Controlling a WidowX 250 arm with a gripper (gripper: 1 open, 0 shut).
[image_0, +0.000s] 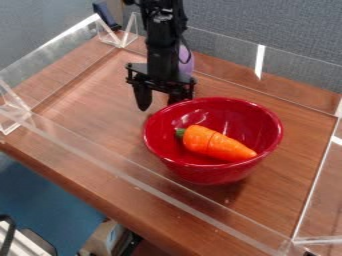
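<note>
An orange toy carrot with a green top lies inside a red bowl on the wooden table. My black gripper hangs just behind and left of the bowl, low over the table. A purple object is partly hidden behind it. Whether the fingers are open or shut is unclear at this size.
Clear plastic walls edge the table. The left half of the tabletop is free, and the table's near edge drops to a blue floor at lower left.
</note>
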